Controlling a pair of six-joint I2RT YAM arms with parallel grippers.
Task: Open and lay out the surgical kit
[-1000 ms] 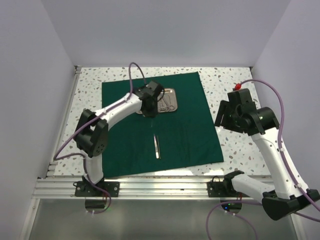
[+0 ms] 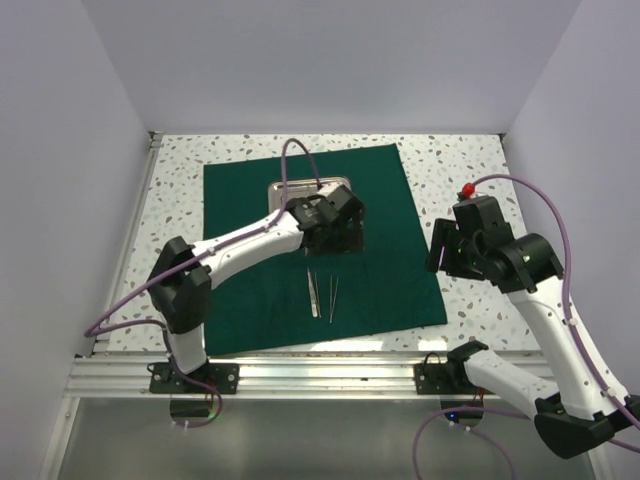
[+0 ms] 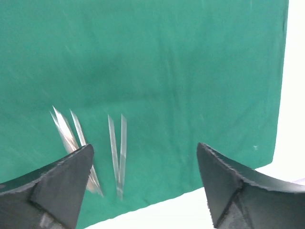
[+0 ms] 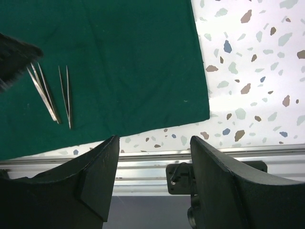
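A green cloth (image 2: pixel 390 285) lies spread on the table. Three slim metal tools rest on it side by side: a thicker pair of tweezers (image 2: pixel 313 296) and, to its right, a single thin tool and a thinner pair (image 2: pixel 333 300), tips toward the tray. Above the cloth, between these tools and the tray (image 2: pixel 277 195), my left gripper (image 2: pixel 335 243) is open and empty; its arm covers most of the tray and its contents. The left wrist view has both tweezers, blurred, below the left gripper. At the right, my right gripper (image 2: pixel 439 248) stands open and empty.
Speckled tabletop (image 2: pixel 470 310) borders the cloth, with a metal rail (image 2: pixel 330 365) along the front edge. Most of the cloth right of the tools is bare, as the right wrist view confirms. Grey walls enclose the sides and back.
My left gripper has moved from the tray to above the cloth. The thinner tweezers now lie beside the thicker pair. The right arm shifted slightly.
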